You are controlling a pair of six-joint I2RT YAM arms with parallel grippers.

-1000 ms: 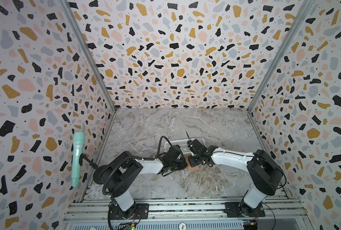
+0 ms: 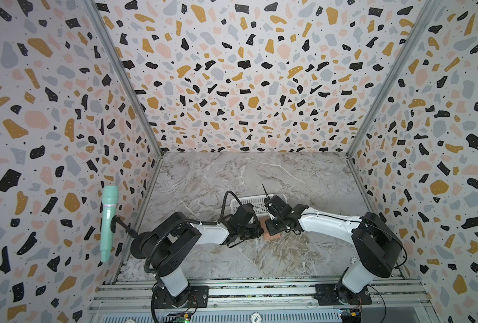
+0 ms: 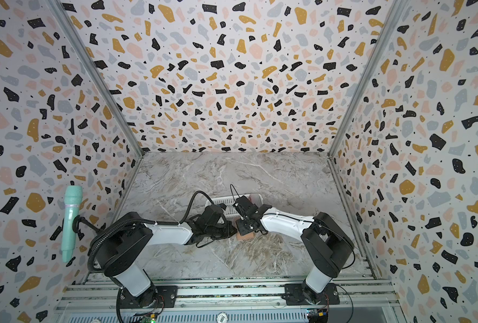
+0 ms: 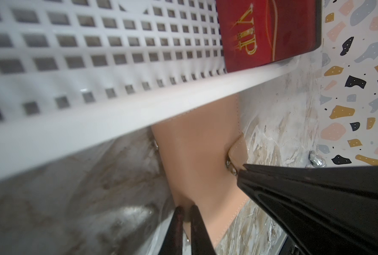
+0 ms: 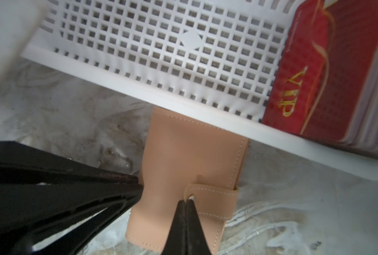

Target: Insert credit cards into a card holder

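Observation:
The tan leather card holder (image 5: 167,157) lies flat on the table, one end at the basket's edge. My left gripper is shut on the holder's side edge. A snap strap (image 4: 239,151) folds over the opposite side of the holder, with its metal snap (image 4: 232,167) showing. At the strap's free end is my right gripper, its fingertips shut together; whether any of the strap is pinched there is hidden. Red VIP cards (image 5: 299,80) are stacked in the white basket (image 5: 176,102).
The white mesh basket (image 2: 232,203) stands just behind the holder and both grippers, its rim close to them. In the top left view, the marble table (image 2: 255,167) is bare behind the basket and in front of the arms.
My right gripper has shifted very slightly to the right, and the holder's visible part looks slightly shifted too. The left arm appears still.

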